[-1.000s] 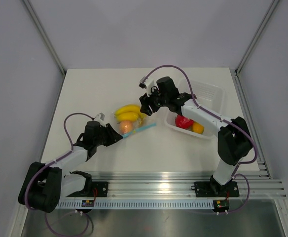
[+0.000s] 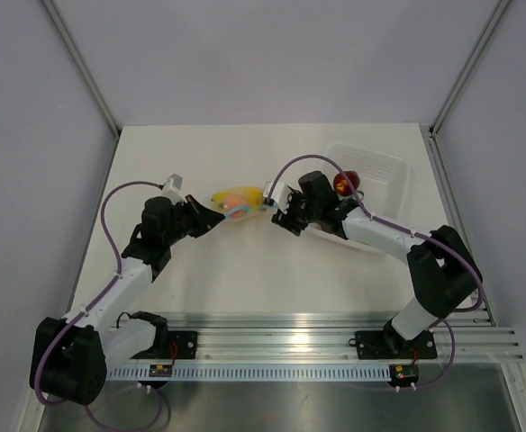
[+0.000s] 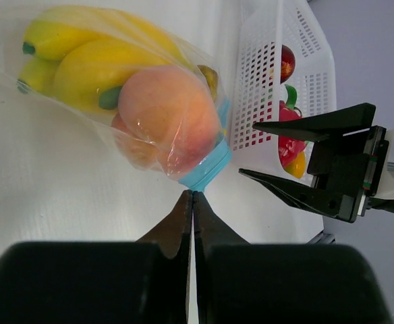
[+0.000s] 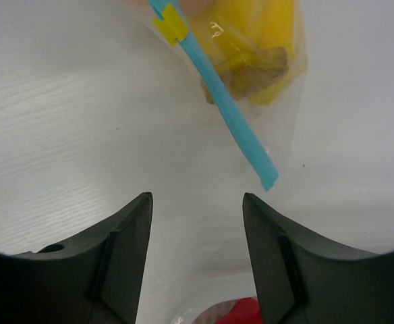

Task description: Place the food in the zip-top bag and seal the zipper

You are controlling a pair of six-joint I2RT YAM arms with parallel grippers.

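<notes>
The clear zip bag [image 2: 238, 199] holds yellow bananas [image 3: 89, 64], a peach [image 3: 166, 111] and a brownish item [image 4: 251, 71]. Its blue zipper strip [image 4: 227, 111] carries a yellow slider [image 4: 173, 25]. At the strip's near-left end, my left gripper [image 2: 222, 218] is shut, its tips [image 3: 189, 198] meeting the bag's blue corner. My right gripper is open and empty between its fingers, short of the strip's other end, which lies just beyond the right-hand finger in the right wrist view. Whether the zipper is closed cannot be made out.
A white basket [image 2: 391, 171] stands at the right, partly under my right arm. In it are a dark red fruit [image 2: 346, 183], a red pepper [image 3: 290, 128] and an orange item [image 3: 295, 165]. The table's front and left are clear.
My left gripper has shut at the bag's corner and moved away from the front edge, the strip's end shifting with it. The right gripper has come down and forward beside the strip's right end.
</notes>
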